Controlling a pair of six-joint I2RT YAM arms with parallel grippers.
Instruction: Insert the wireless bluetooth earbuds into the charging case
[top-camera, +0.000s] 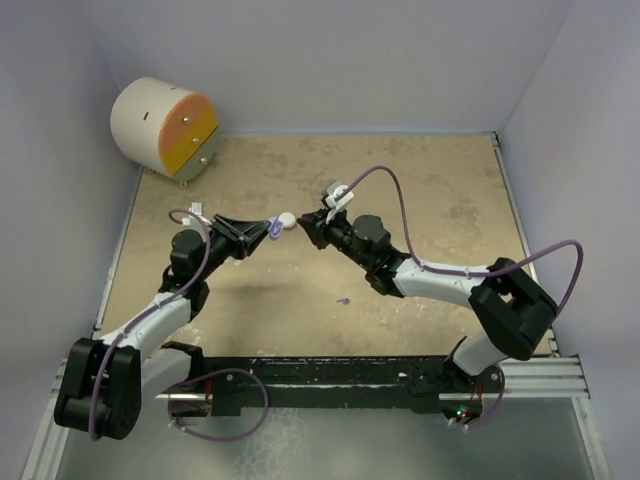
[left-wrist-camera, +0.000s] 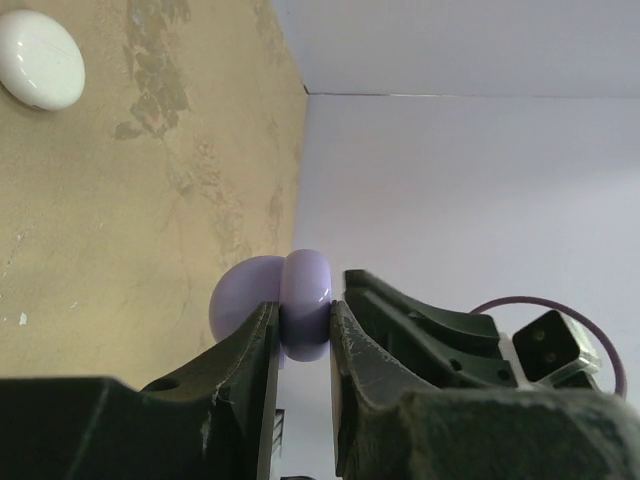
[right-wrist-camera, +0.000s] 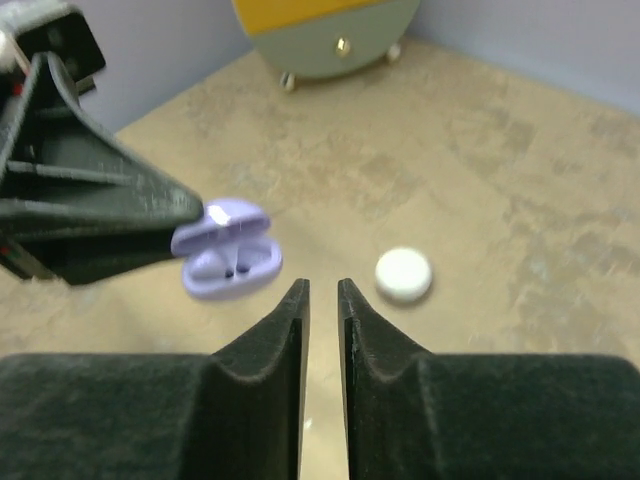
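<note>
My left gripper (top-camera: 262, 228) is shut on the purple charging case, held up over the table; the right wrist view shows the case (right-wrist-camera: 228, 268) with its lid raised and hollows inside. My right gripper (top-camera: 312, 222) is at the right of the case, pointed toward it, its fingertips (right-wrist-camera: 350, 300) close together; nothing clearly shows between them. A small purple piece (top-camera: 343, 300), apparently an earbud, lies on the table below the right arm.
A white round disc (top-camera: 287, 218) lies on the table behind the case. A striped drum-shaped cabinet (top-camera: 162, 128) stands at the back left. The table's right and back areas are otherwise clear.
</note>
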